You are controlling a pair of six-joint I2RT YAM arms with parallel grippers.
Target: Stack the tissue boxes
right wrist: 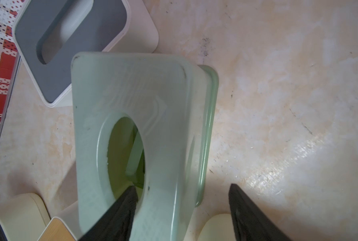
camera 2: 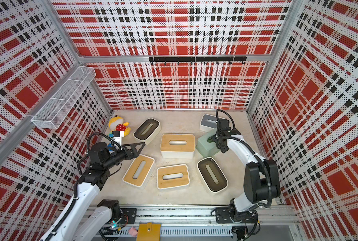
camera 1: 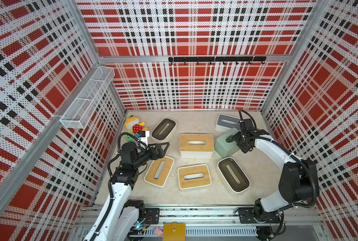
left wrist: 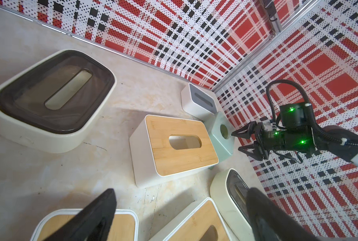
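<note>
The pale green tissue box (right wrist: 158,88), with a round opening, sits at the right of the table. My right gripper is open over it; one finger (right wrist: 124,212) overlaps the opening in view and the other appears beyond the side wall. Contact cannot be told. Behind stands the grey-topped box (right wrist: 26,36). A tall wood-topped box (camera 1: 187,139) occupies the middle, with lower wood-topped boxes (camera 1: 183,172) in front and (camera 1: 151,175) at left. Dark-lidded boxes are at back left (camera 1: 158,132) and front right (camera 1: 226,168). My left gripper hangs open and empty above the left side.
A plush toy (camera 1: 131,121) lies at the back left corner. The wire basket (camera 1: 80,100) hangs on the left wall. Boxes crowd the middle; bare table (camera 1: 263,176) shows at the right, and the back centre is also clear.
</note>
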